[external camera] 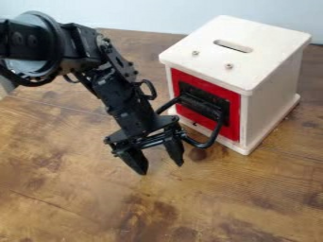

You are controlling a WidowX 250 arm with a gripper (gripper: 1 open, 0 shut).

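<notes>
My black gripper (158, 157) hangs open at the middle of the camera view, its two fingers pointing down over the wooden table, with nothing between them. Just behind and to its right stands a pale wooden box (262, 109) with a slot in its top. Its front has a red panel (190, 116) carrying a black fitting (202, 104). A black bent bar or tube runs from there down toward the gripper; I cannot tell what it joins.
The wooden table (76, 198) is clear in the foreground and to the right of the box. A pale wall lies behind.
</notes>
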